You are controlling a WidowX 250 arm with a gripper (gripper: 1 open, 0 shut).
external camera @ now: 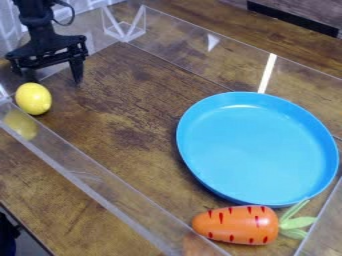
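My black gripper is at the top left of the camera view, above a yellow lemon-like object by the clear wall. Whether its fingers are open or shut is hard to tell. A blue plate lies on the right. An orange toy carrot with green leaves lies at the bottom right, below the plate.
Clear low walls border the wooden surface. The middle of the surface, left of the plate, is bare.
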